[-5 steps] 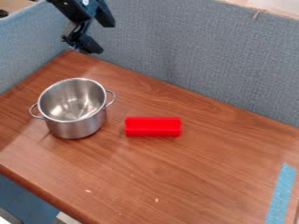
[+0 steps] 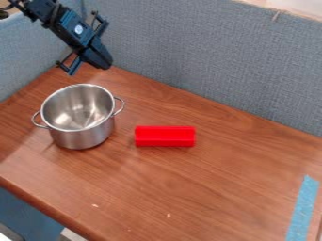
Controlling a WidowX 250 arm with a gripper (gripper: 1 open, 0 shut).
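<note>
My black gripper (image 2: 71, 62) is high at the upper left, above and behind a steel pot (image 2: 78, 126) with two side handles. Its fingers point down and right. The pot looks empty and stands upright on the wooden table (image 2: 189, 188). A red block (image 2: 164, 136) lies to the right of the pot, apart from it.
Padded grey-blue walls (image 2: 214, 66) border the back and left of the table. A light blue strip (image 2: 302, 207) is at the right edge. The front and right of the table are mostly clear.
The arm has come lower and shifted left, with the gripper changing its angle. The pot and red block stay where they were.
</note>
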